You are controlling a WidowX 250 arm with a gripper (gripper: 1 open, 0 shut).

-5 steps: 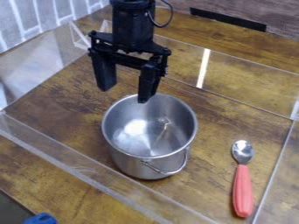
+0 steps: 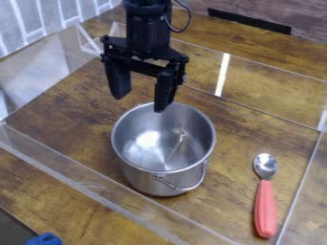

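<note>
My black gripper (image 2: 143,81) hangs in the upper middle, above and behind the rim of a steel pot, its two fingers held wide apart with nothing visible between them. The pot (image 2: 141,166) stands on the wooden table, with a wire handle down at its front and only glints on the steel inside. To the right of the pot lies a spoon (image 2: 266,204) with a red handle and a steel bowl.
Clear low walls (image 2: 52,153) border the wooden work area (image 2: 76,110). A blue object (image 2: 42,238) sits at the bottom left corner. Free table shows left of the pot and behind it to the right.
</note>
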